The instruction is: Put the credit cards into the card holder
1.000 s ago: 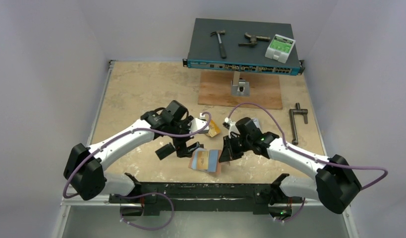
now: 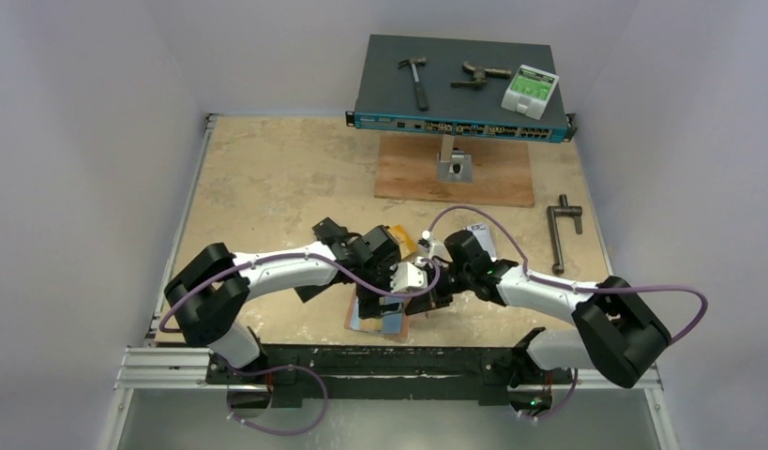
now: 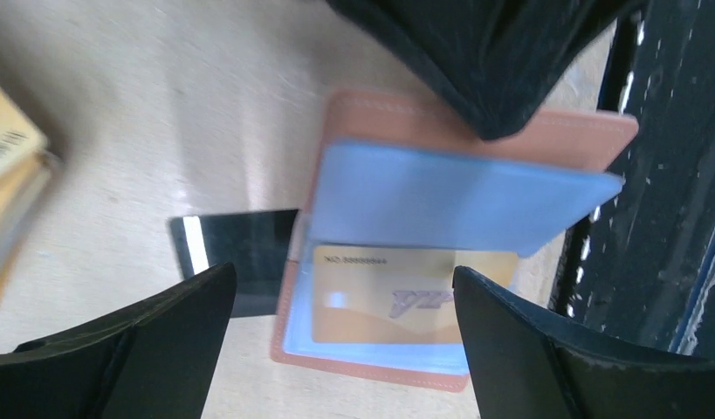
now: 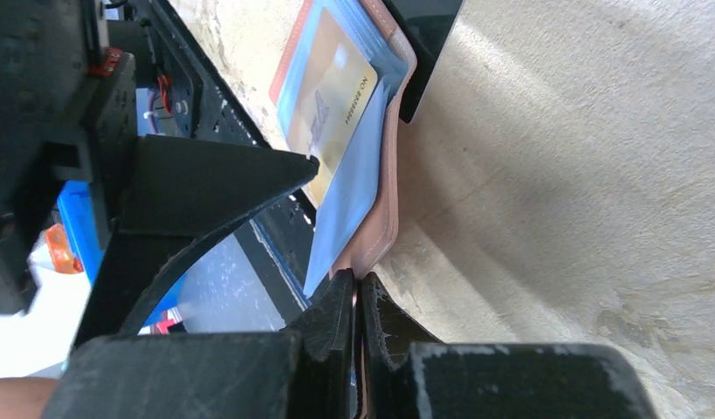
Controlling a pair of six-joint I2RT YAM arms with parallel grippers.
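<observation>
The card holder [image 3: 441, 196], a pinkish-brown cover with blue pockets, lies opened out near the table's front edge. A gold card [image 3: 380, 301] sits against its blue pocket part. From beneath or beside the far edge of the holder a black card [image 3: 244, 257] with a white stripe sticks out; which of the two I cannot tell. Over the holder my left gripper stands open, its fingers on either side of the gold card, nothing held. At the holder's other end my right gripper is shut on the cover's edge, and the blue flap stands raised there.
Another dark card [image 2: 310, 291] lies left of the holder, partly under the left arm. A yellow item [image 2: 401, 239] and a white one [image 2: 483, 239] lie behind the grippers. The network box [image 2: 455, 80] stands at the back. Free table [image 2: 267, 178] shows at far left.
My left gripper has moved right and forward, from beside the holder to over it, now covering much of it from above. The right gripper has shifted slightly left, the holder with it.
</observation>
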